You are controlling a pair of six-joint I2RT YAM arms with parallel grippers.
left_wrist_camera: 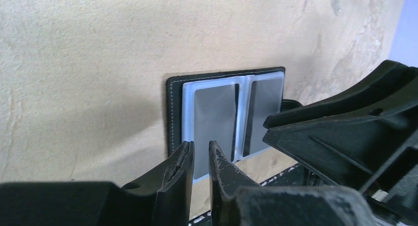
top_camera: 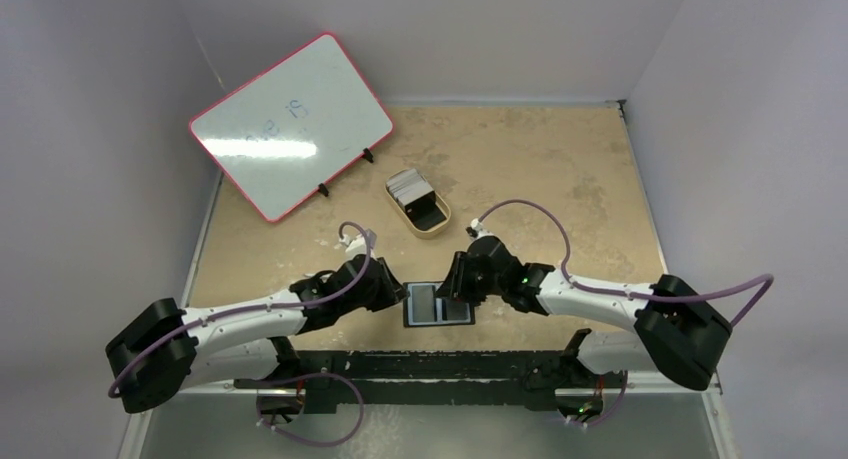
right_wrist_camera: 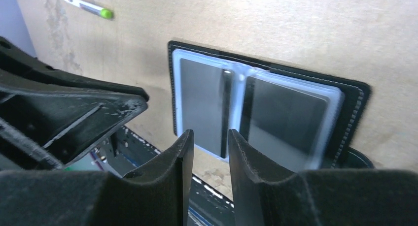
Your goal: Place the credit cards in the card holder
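The card holder (top_camera: 423, 304) lies flat and open near the front middle, a dark case with two pale-edged pockets (left_wrist_camera: 214, 117) holding grey panels. My left gripper is just above its left side, fingertips close together with a narrow gap, nothing seen between them. My right gripper hangs over the holder, fingertips a little apart, nothing seen between them. Behind them a tan box (top_camera: 430, 230) holds a stack of pale cards (top_camera: 408, 187).
A whiteboard (top_camera: 290, 129) lies at the back left. A pen (right_wrist_camera: 88, 7) shows in the right wrist view. The back right of the table is clear.
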